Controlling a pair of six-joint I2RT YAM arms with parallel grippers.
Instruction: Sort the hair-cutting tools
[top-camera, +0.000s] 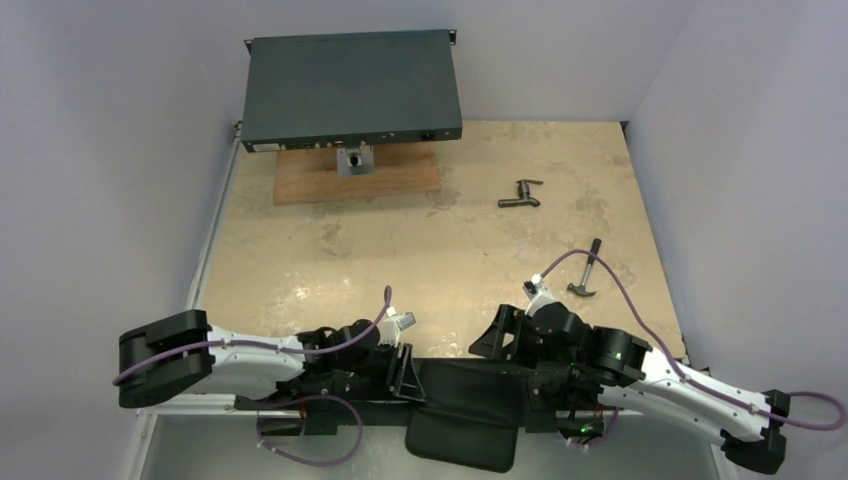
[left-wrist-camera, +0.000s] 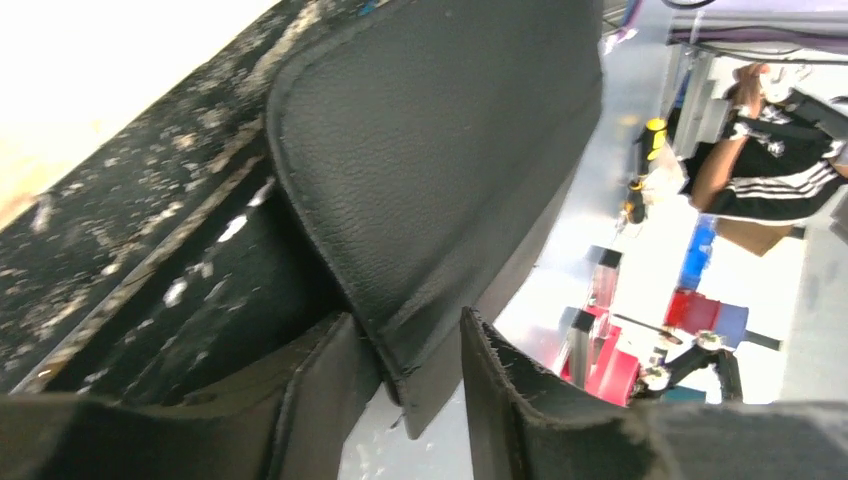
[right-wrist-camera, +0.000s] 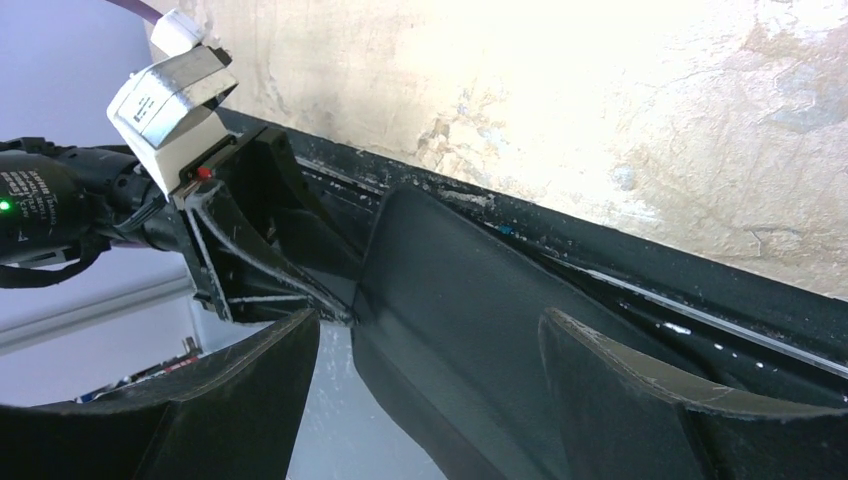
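A black leather case (top-camera: 462, 430) lies at the near edge of the board, partly over it, between my two grippers. My left gripper (top-camera: 405, 375) is at the case's left edge; in the left wrist view its fingertips (left-wrist-camera: 478, 345) are part apart at that edge, and whether they grip it I cannot tell. My right gripper (top-camera: 500, 335) is over the case's far right part; in the right wrist view its fingers (right-wrist-camera: 610, 390) stand open above the black surface (right-wrist-camera: 450, 330), with nothing between them.
A tap (top-camera: 518, 202) and a hammer (top-camera: 583, 289) lie on the right of the board (top-camera: 400, 260). A dark rack unit (top-camera: 350, 85) on a wooden plank (top-camera: 310, 185) fills the back left. The middle is clear.
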